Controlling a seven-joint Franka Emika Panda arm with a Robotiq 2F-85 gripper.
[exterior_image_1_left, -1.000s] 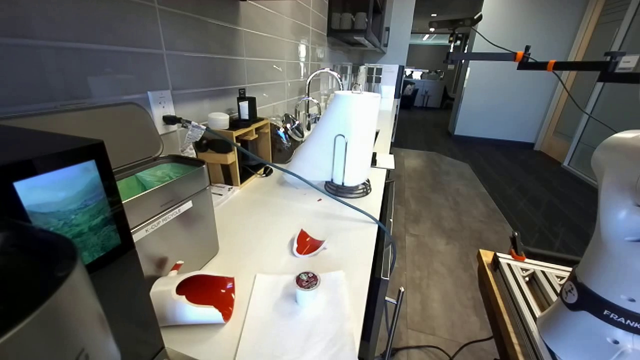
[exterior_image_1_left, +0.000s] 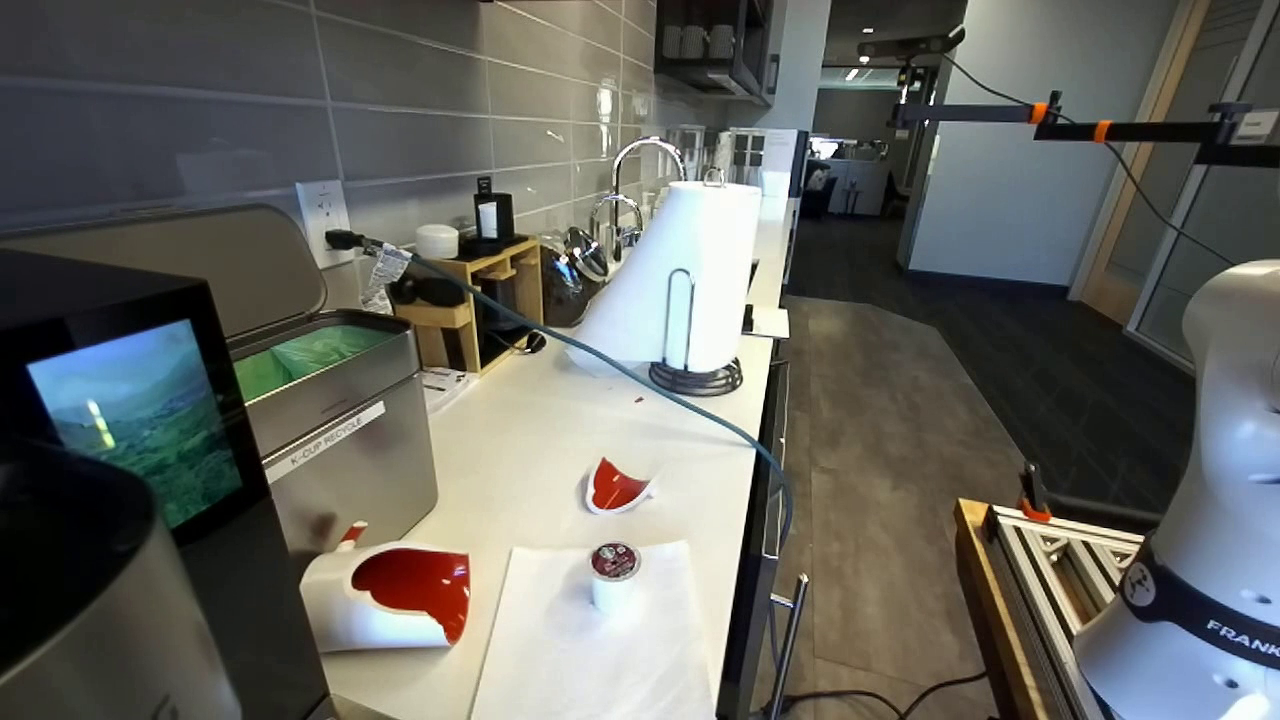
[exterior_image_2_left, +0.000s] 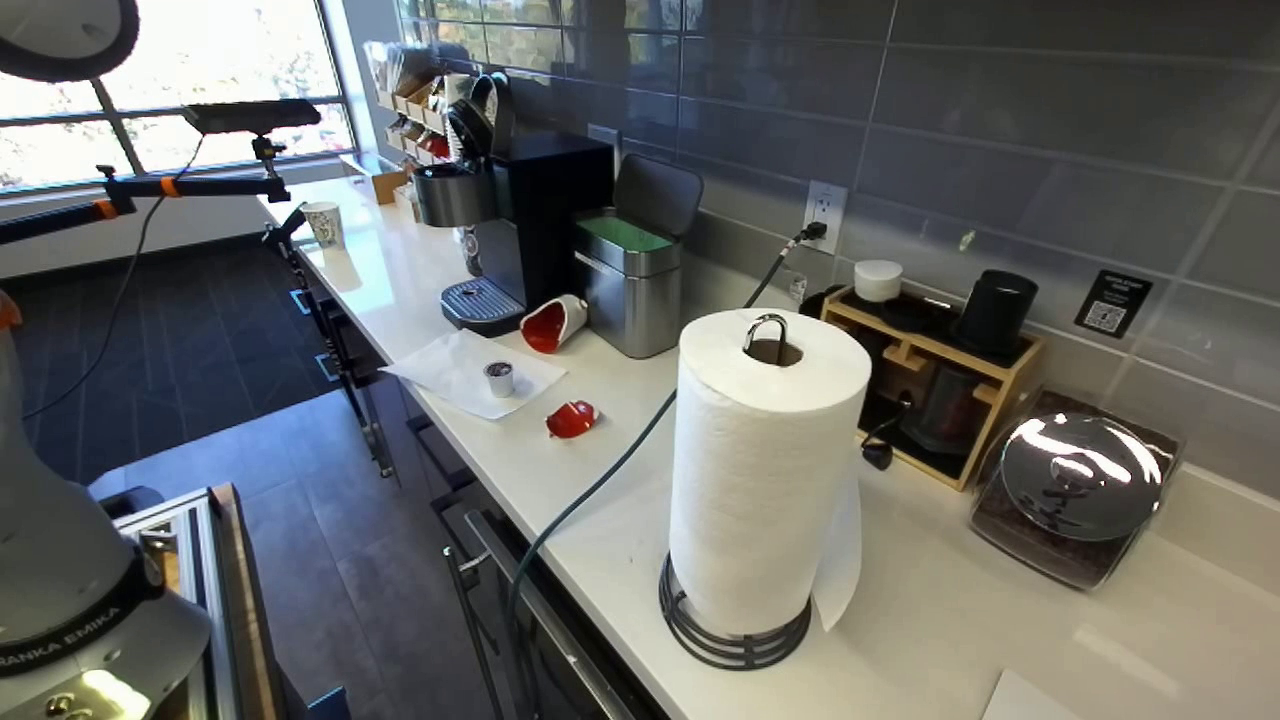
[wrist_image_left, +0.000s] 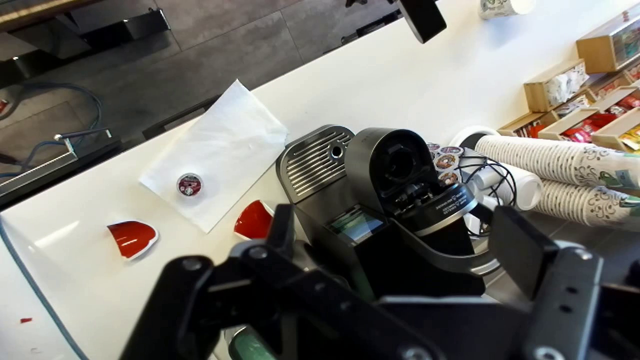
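Note:
My gripper is open in the wrist view, its two dark fingers wide apart above the coffee machine (wrist_image_left: 324, 165), with nothing held. A coffee pod (wrist_image_left: 190, 185) with a dark red lid stands upright on a white paper towel sheet (exterior_image_1_left: 546, 648). Beside the machine lies a broken white mug (exterior_image_1_left: 330, 600) with a red inside, tipped on its side. A separate red and white shard (exterior_image_1_left: 615, 487) rests on the counter past the towel. The steel K-cup recycle bin (exterior_image_2_left: 632, 300) has its lid up, showing a green liner. Both exterior views leave the gripper out.
A paper towel roll (exterior_image_2_left: 768, 480) stands on a wire holder. Across the counter runs a blue-grey cable (exterior_image_1_left: 708, 414). Stacked paper cups (wrist_image_left: 540, 159) and pods sit behind the machine. Counter space around the shard is mostly clear.
Only the picture on the coffee machine's screen differs. The objects on the counter and the visible arm base stand as before.

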